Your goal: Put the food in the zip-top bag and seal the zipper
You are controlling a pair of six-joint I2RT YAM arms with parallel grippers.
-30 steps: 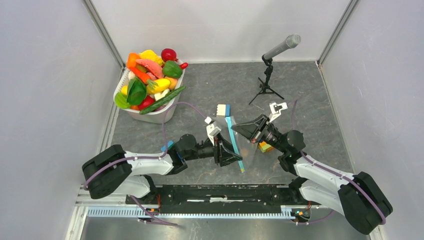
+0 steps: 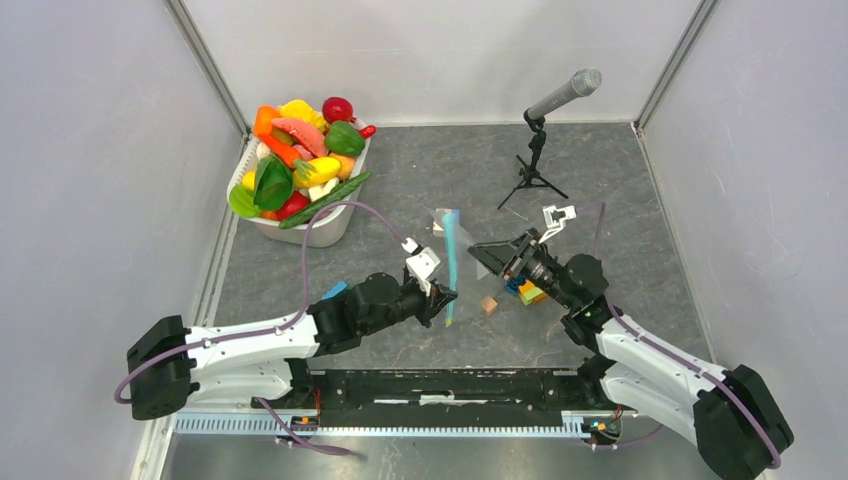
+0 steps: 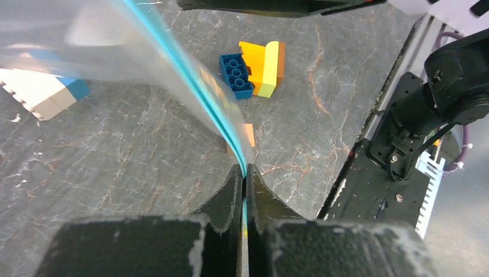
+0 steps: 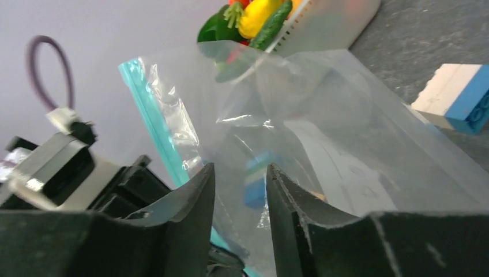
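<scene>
The clear bag (image 2: 450,260) with a cyan zipper strip hangs between the arms. My left gripper is shut on the zipper strip at its lower part. My right gripper is part open, its fingertips apart beside the bag's film (image 4: 300,109), which looks free of them. In the top view a white basket (image 2: 330,230) of toy food, including a cucumber (image 2: 340,195), carrot and peppers, stands at the back left. No food shows in the bag.
Toy bricks lie on the grey table (image 2: 400,170): white-blue (image 3: 52,95), dark blue (image 3: 235,75), yellow (image 3: 262,69), and a small wooden-coloured block (image 2: 489,305). A microphone on a tripod (image 2: 535,150) stands at the back right.
My left gripper has drawn leftward with the strip, and the bag has shifted left with it. The right gripper has moved slightly, its fingertips now clear of the strip.
</scene>
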